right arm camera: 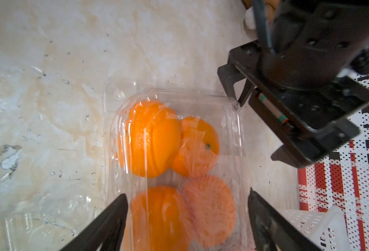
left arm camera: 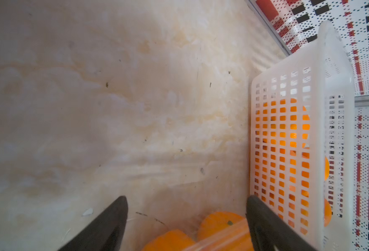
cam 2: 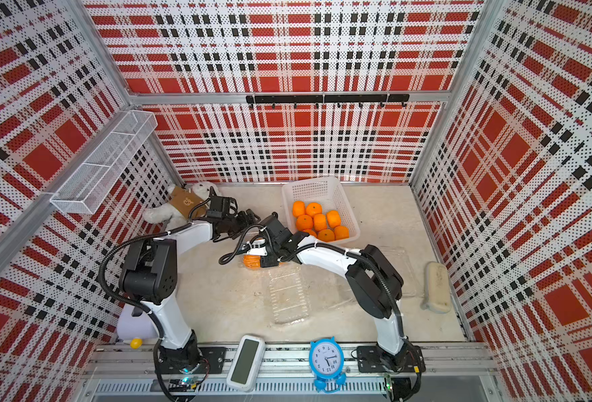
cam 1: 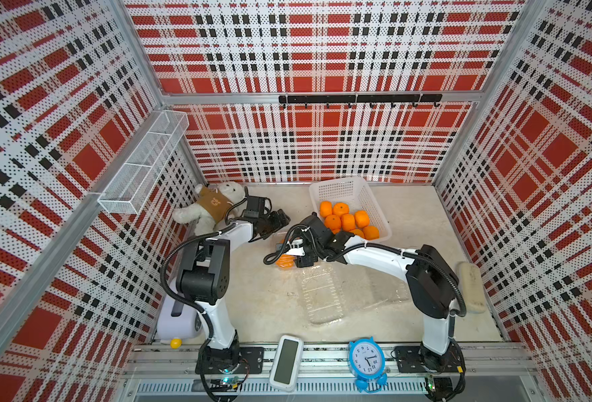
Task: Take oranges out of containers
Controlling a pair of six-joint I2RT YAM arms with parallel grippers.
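A clear plastic container (right arm camera: 176,98) holds several oranges (right arm camera: 151,133), seen through its plastic in the right wrist view. My right gripper is over it, fingers apart and open. My left gripper (cam 1: 279,219) is just beyond the container's far edge; in the right wrist view it sits at the container's corner, and in its own view its fingers are apart, with a plastic edge and oranges low between them. Whether it touches the plastic is unclear. A white perforated basket (cam 2: 343,201) with several oranges stands behind.
An empty clear container (cam 1: 321,294) lies in front, with more clear plastic to its right. A teddy bear (cam 1: 212,204) sits at back left, a beige case (cam 2: 436,288) at the right edge. A clock (cam 1: 366,358) and a handheld device (cam 1: 286,361) lie on the front rail.
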